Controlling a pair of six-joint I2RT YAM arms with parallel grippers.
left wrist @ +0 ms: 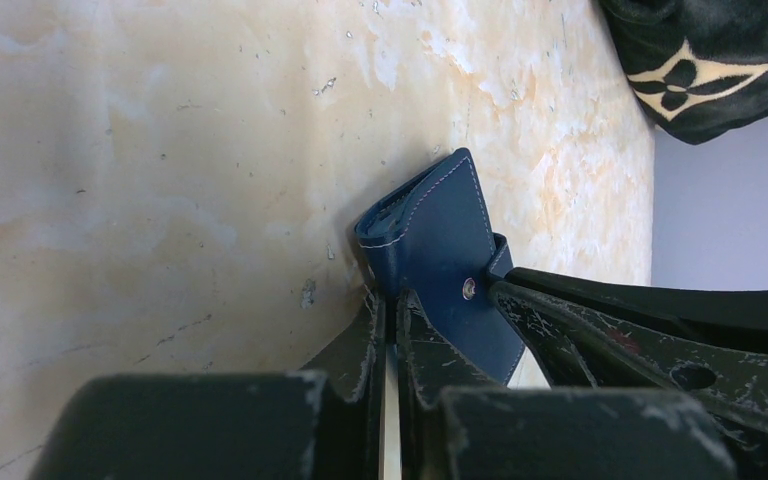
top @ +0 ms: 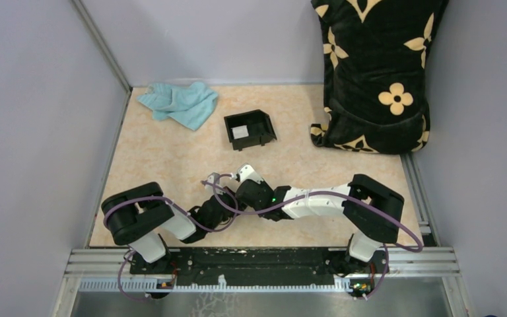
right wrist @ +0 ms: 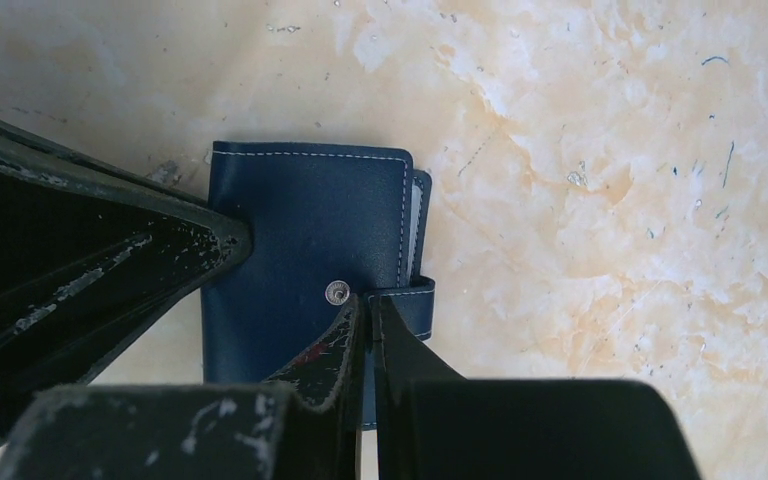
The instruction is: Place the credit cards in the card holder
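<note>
A dark blue leather card holder (left wrist: pixel 440 230) (right wrist: pixel 290 230) with white stitching, a snap and a strap lies on the tabletop, mostly hidden under the arms in the top view. In the left wrist view my left gripper is shut on the holder's near edge. My right gripper is shut, its tips at the strap beside the snap, with nothing clearly held between them. I cannot make out any separate credit cards.
A black tray (top: pixel 258 129) with a white square inside stands behind the arms. A teal cloth (top: pixel 181 102) lies back left, a black patterned pillow (top: pixel 370 79) back right. The tabletop left of the tray is clear except for the teal cloth.
</note>
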